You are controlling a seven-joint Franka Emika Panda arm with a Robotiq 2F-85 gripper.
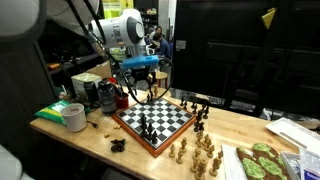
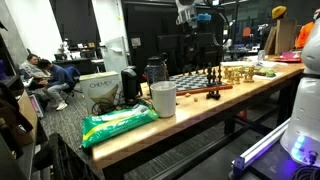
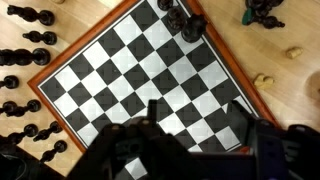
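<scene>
A chessboard (image 1: 158,117) with a brown frame lies on the wooden table. My gripper hangs above it, open, its fingers apart and only board squares showing between them in the wrist view. In exterior view 1 the gripper (image 1: 149,92) is clear of the board surface. A few dark chess pieces (image 3: 193,28) stand together near one edge of the board. More dark pieces (image 3: 20,57) are off the board, along its side. Several light pieces (image 1: 200,153) stand on the table in front and to the right.
A white mug (image 1: 74,117), a green bag (image 2: 118,123) and dark containers stand at the table's left. A dark object (image 1: 118,145) lies near the front edge. A green-patterned item (image 1: 262,163) and a white tray (image 1: 295,134) are at the right. Bare tabletop shows at right centre.
</scene>
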